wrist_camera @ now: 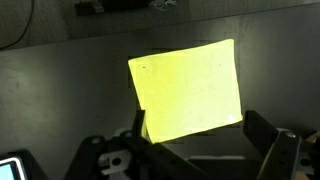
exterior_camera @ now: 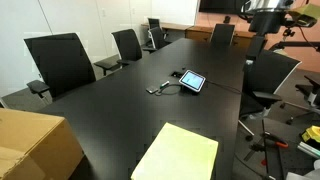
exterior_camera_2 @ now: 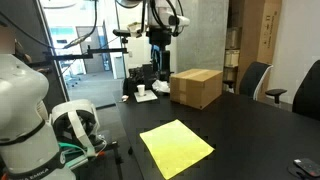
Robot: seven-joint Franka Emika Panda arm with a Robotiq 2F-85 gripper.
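Observation:
A yellow sheet [exterior_camera: 177, 154], paper or thin cloth, lies flat on the black table [exterior_camera: 105, 95]. In exterior view 2 the same sheet [exterior_camera_2: 176, 147] is near the robot's side of the table. My gripper stands open well above it, the dark fingers wide apart in the wrist view. Nothing is between them; only the sheet [wrist_camera: 185, 85] shows far below, whole but for its lower edge, partly covered by the gripper. Exterior view 1 has the arm raised at the upper right.
A cardboard box [exterior_camera_2: 197, 88] stands at one end of the table. Toward the other end lies a small device with a lit screen [exterior_camera: 192, 80], with a cable and small dark items. Chairs [exterior_camera: 60, 62] line the edges. Bare tabletop surrounds the sheet.

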